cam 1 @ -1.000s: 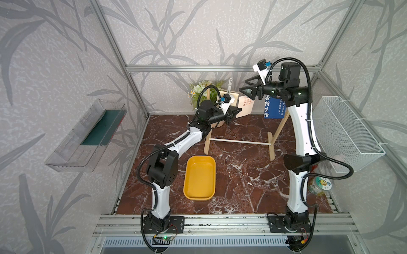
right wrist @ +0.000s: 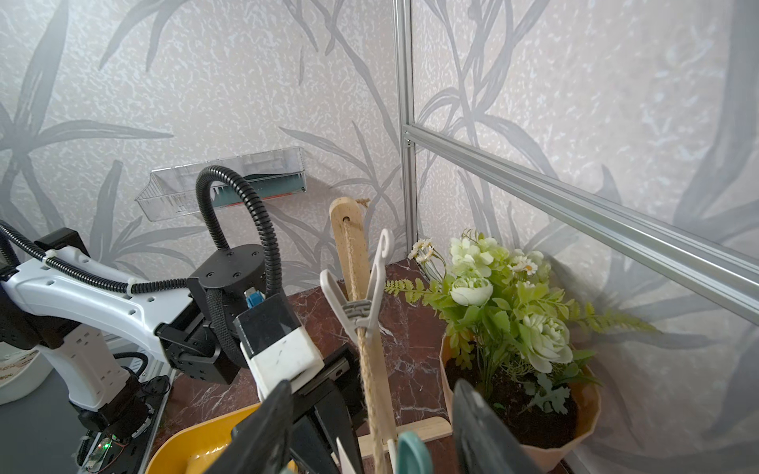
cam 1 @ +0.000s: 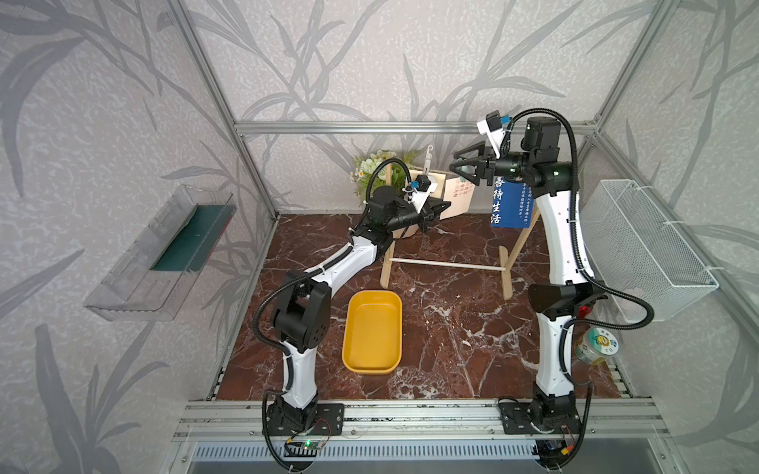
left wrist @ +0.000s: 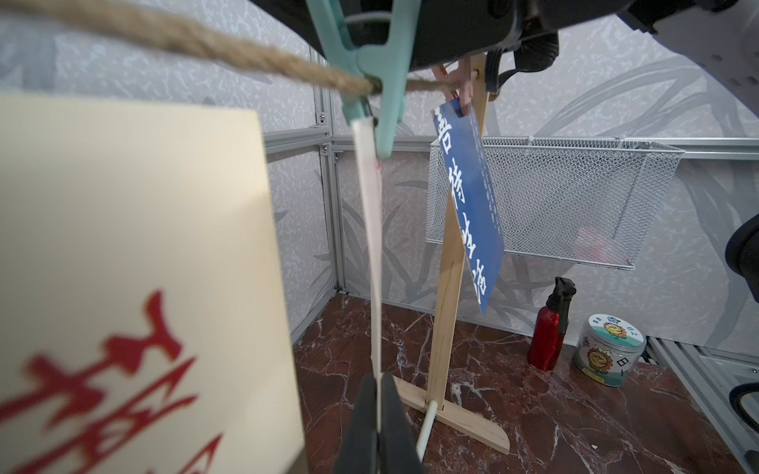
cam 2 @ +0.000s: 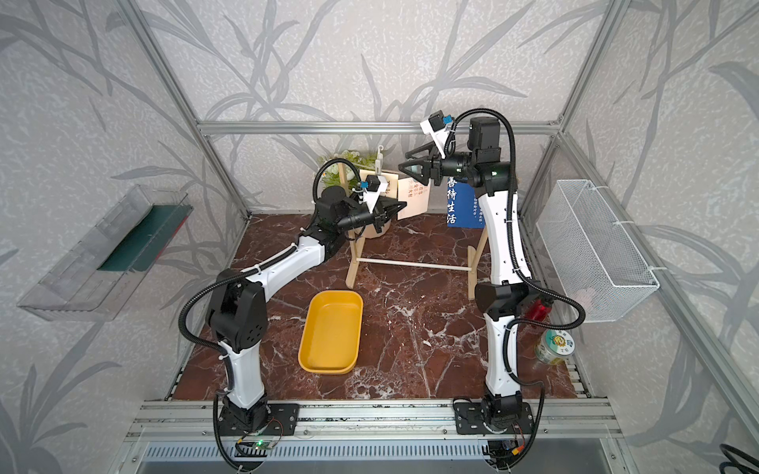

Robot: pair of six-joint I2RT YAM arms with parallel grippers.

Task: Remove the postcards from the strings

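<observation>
A pale postcard [left wrist: 368,205], seen edge-on in the left wrist view, hangs from the rope [left wrist: 237,51] by a teal clip [left wrist: 387,67]. My left gripper is shut on this card's lower part. Around the teal clip, my right gripper stands open, its fingers [right wrist: 265,426] apart on either side. Another cream postcard [left wrist: 134,276] with red characters hangs close on the left, and the white clip [right wrist: 355,304] sits farther along the rope. A blue postcard [left wrist: 472,197] hangs from a pink clip [left wrist: 462,83] near the right post.
An empty yellow tray [cam 1: 372,331] lies on the table before the wooden rack [cam 1: 446,263]. Behind the rack's left side stands a potted plant [right wrist: 514,347]. A red bottle [left wrist: 551,324] and a tin [left wrist: 608,347] stand at the right. The front middle of the table is clear.
My right gripper has shifted slightly around the clip, and the blue postcard hangs a little lower in the top left view. The left arm has stayed still.
</observation>
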